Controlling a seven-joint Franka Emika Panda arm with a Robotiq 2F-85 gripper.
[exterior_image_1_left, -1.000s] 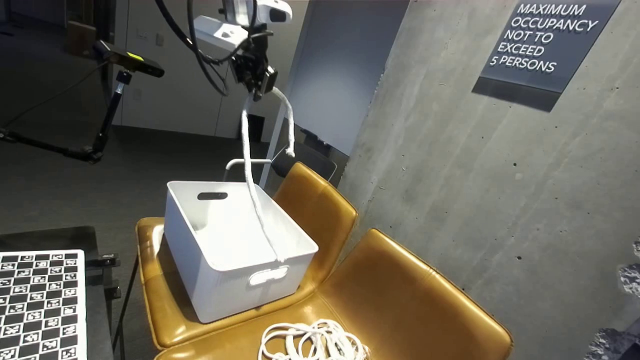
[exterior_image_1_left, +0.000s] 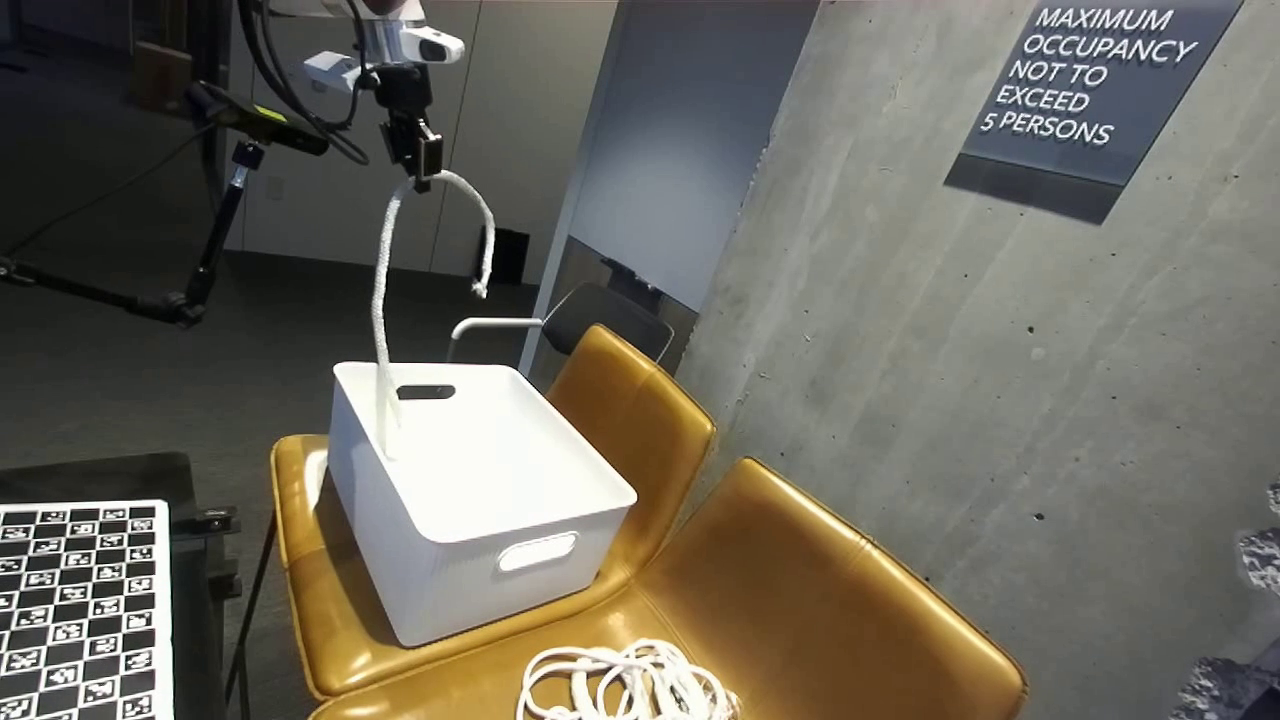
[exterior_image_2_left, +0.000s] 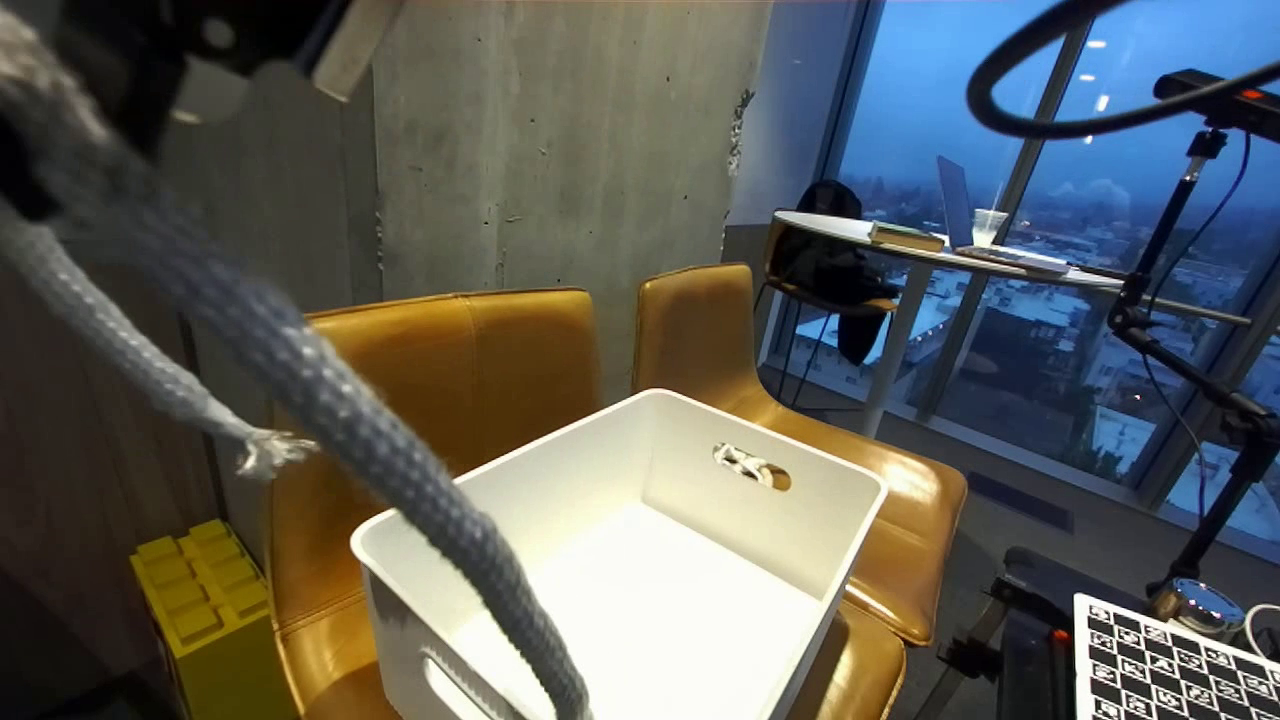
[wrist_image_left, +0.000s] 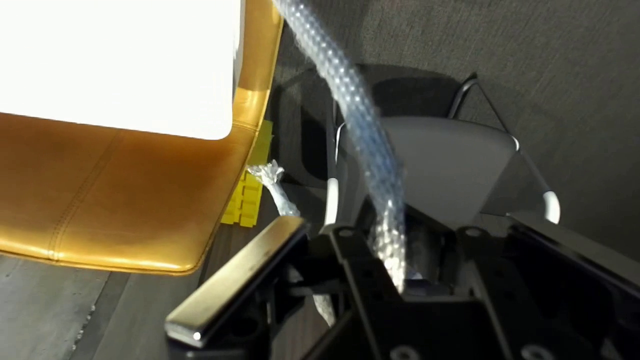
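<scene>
A white braided rope (exterior_image_1_left: 383, 270) hangs from my gripper (exterior_image_1_left: 420, 168), which is shut on it high above the bin. The short, frayed end droops on one side; the longer length hangs down to the white bin (exterior_image_1_left: 381, 528), its lower part overlapping the bin's left side, hard to tell apart from the white plastic. In the wrist view the rope (wrist_image_left: 357, 114) runs up from between the fingers. The bin (exterior_image_2_left: 786, 534) stands upright on a tan chair, and the part of its floor that shows is bare.
A loose coil of white rope (exterior_image_1_left: 630, 684) lies on the neighbouring tan chair (exterior_image_1_left: 816, 576). A checkered board (exterior_image_1_left: 84, 612) and a camera stand (exterior_image_1_left: 216, 228) are to the left. In the wrist view, a grey chair (wrist_image_left: 438, 162) stands beyond the bin's chair.
My gripper has moved left in exterior view 1, carrying the rope. The long hanging length has shifted from the bin's near right end to its left side. The bin has not moved.
</scene>
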